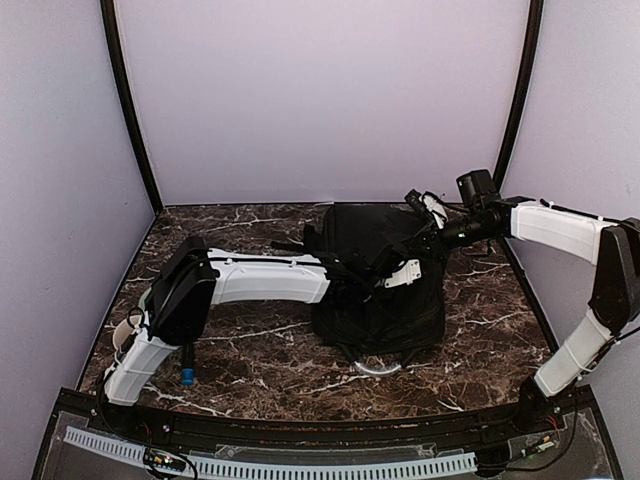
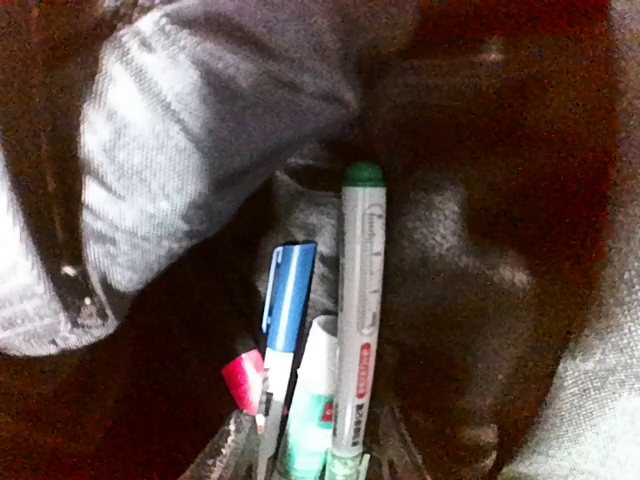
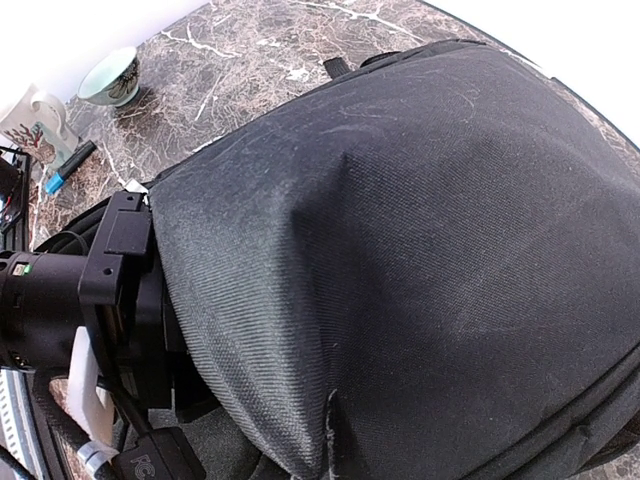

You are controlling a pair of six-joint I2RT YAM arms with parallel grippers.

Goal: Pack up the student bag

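Note:
The black bag (image 1: 385, 335) lies at the middle of the table, its fabric filling most of the right wrist view. My left gripper reaches into it. Among dark folds in the left wrist view are a grey marker with a green end (image 2: 360, 300), a blue-capped pen (image 2: 290, 300), a white and teal tube (image 2: 315, 380) and a red piece (image 2: 243, 380). Pen, tube and marker lie side by side between my left fingers; whether these still press on them is unclear. My right gripper (image 1: 430, 235) is at the bag's upper right edge, its fingertips hidden.
A patterned mug (image 3: 40, 125), a pale green bowl (image 3: 112, 78) and a blue-ended dark marker (image 3: 70, 167) stand or lie on the table's left side. Bare marble table (image 1: 260, 370) shows in front and to the right of the bag.

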